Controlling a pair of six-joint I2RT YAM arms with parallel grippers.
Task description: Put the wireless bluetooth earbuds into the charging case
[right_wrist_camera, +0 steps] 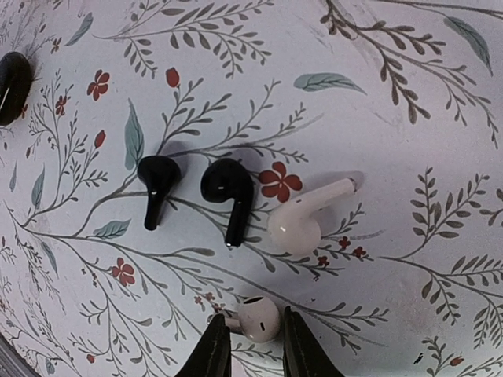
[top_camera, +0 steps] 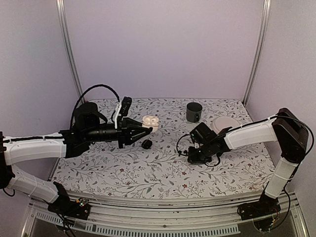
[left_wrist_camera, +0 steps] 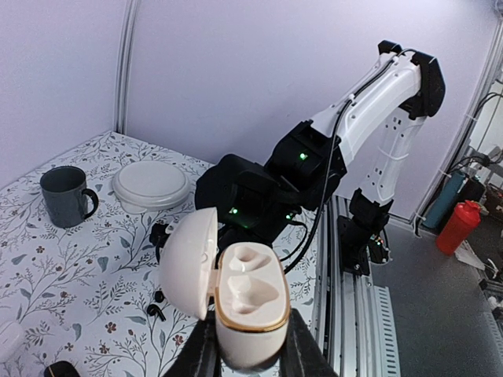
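Observation:
My left gripper [top_camera: 143, 131] is shut on the open white charging case [left_wrist_camera: 250, 306], held up in the air with its empty-looking earbud wells facing up. My right gripper is low over the table, part open, its fingertips either side of a white earbud [right_wrist_camera: 259, 312]; whether they touch it is unclear. In the right wrist view a second white earbud [right_wrist_camera: 295, 232] lies just above it, and two black earbuds [right_wrist_camera: 159, 181] lie to the left.
A dark mug [top_camera: 194, 111] and a white round lidded container [top_camera: 225, 122] stand at the back right. A small black case [top_camera: 146, 144] lies mid-table, near my left gripper. The front of the table is clear.

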